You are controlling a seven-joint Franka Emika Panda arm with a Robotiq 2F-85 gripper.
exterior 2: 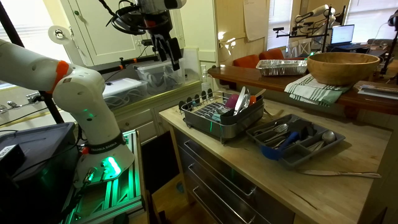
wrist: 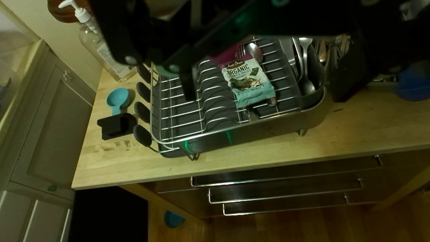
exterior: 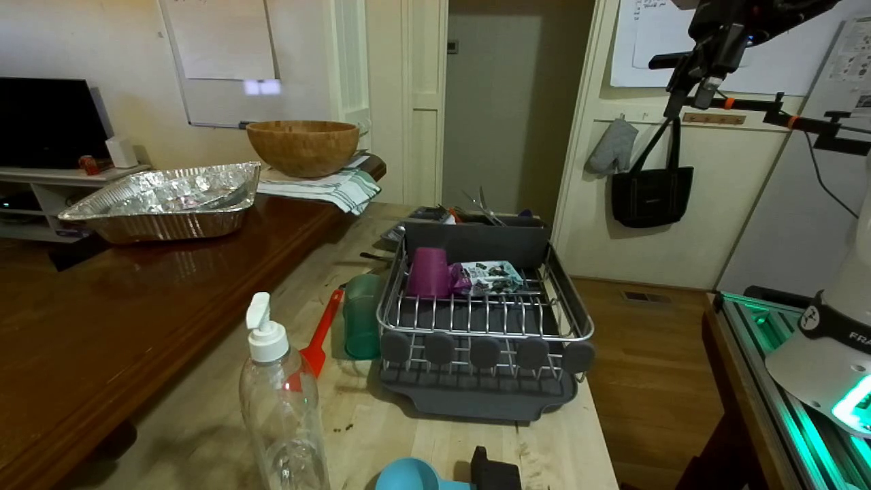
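Observation:
High above the floor, to the right of the counter, my gripper (exterior: pixel 691 99) hangs with its fingers apart. The wrist view shows a wide gap between one dark finger and the other (wrist: pixel 347 76), with nothing held. A grey dish rack (exterior: pixel 482 400) stands on the wooden counter, well below the gripper. In it are a purple cup (exterior: pixel 429 273) and a seaweed snack packet (wrist: pixel 249 82) lying across the wires. Cutlery (exterior 2: pixel 241 100) stands in the rack's end holder.
Beside the rack are a green cup (exterior: pixel 363 317), red spatula (exterior: pixel 320 333), soap bottle (exterior: pixel 282 408) and blue scoop (wrist: pixel 118 98). A cutlery tray (exterior 2: pixel 298 158) and a knife (exterior 2: pixel 339 173) lie beyond. The raised brown ledge holds a wooden bowl (exterior 2: pixel 341 69) and foil pan (exterior 2: pixel 281 67).

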